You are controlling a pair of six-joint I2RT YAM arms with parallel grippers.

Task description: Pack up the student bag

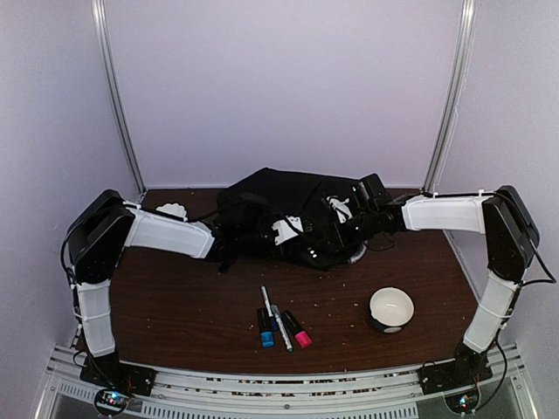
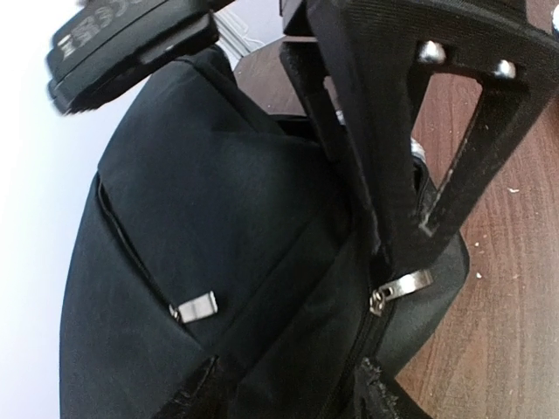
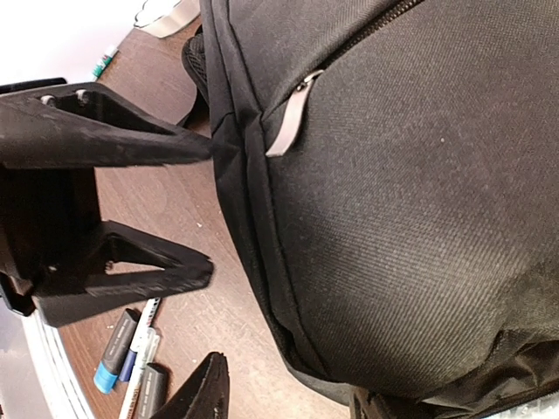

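Observation:
A black backpack (image 1: 271,183) lies across the back of the table, its fabric filling much of both wrist views. My left gripper is open at the bag, near a metal zipper pull (image 2: 402,284); a second pull (image 2: 196,305) hangs left of it. My right gripper is open at the lower edge of the bag, below a zipper tab (image 3: 288,122); the other arm's black parts intrude at left in that view. Blue (image 1: 266,327) and pink (image 1: 297,328) markers lie at the front middle with slim pens (image 1: 282,330).
A white bowl (image 1: 391,305) sits at the front right. A white dish (image 1: 172,210) at the back left is partly hidden by my left arm. The front left of the tabletop is clear.

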